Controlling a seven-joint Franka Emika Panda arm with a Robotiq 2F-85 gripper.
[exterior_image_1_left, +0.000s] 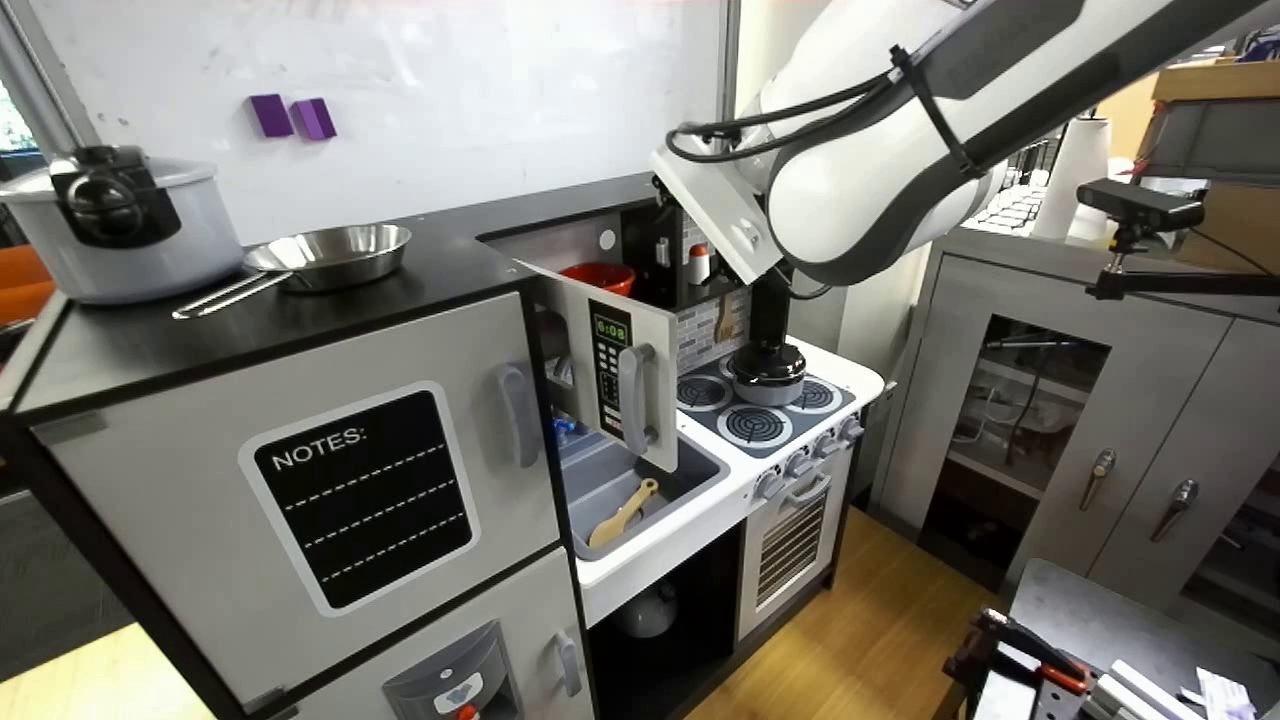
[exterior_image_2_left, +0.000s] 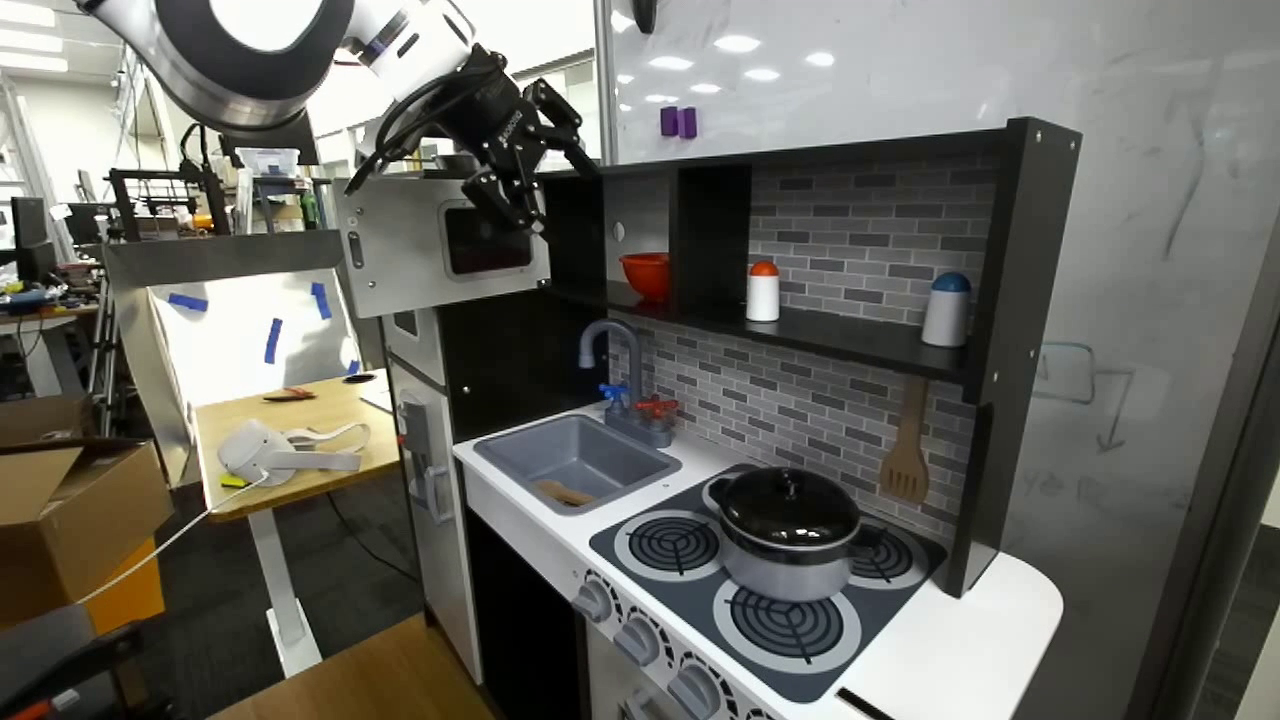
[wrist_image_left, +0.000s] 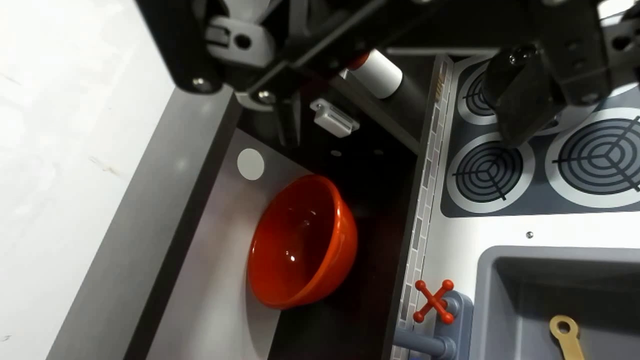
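Observation:
My gripper (exterior_image_2_left: 564, 196) is open up high in exterior view 2, in front of the upper shelf area, with nothing between its fingers. In the wrist view, one finger (wrist_image_left: 289, 120) appears at the left and the other finger (wrist_image_left: 525, 111) at the right, wide apart. An orange-red bowl (wrist_image_left: 345, 249) lies tilted in that view, below the fingers and not touched by them. It rests in the microwave compartment (exterior_image_2_left: 639, 198), whose door (exterior_image_1_left: 660, 324) stands open. In exterior view 1, my arm's wrist hides the fingers.
A lidded pot (exterior_image_2_left: 786, 576) stands on the stove. The sink (exterior_image_2_left: 510, 446) holds a wooden utensil (exterior_image_1_left: 621, 514). Red-topped (exterior_image_2_left: 763, 298) and blue-topped (exterior_image_2_left: 945, 314) shakers stand on the shelf. A pan (exterior_image_1_left: 342, 262) and large pot (exterior_image_1_left: 132, 246) occupy the counter top.

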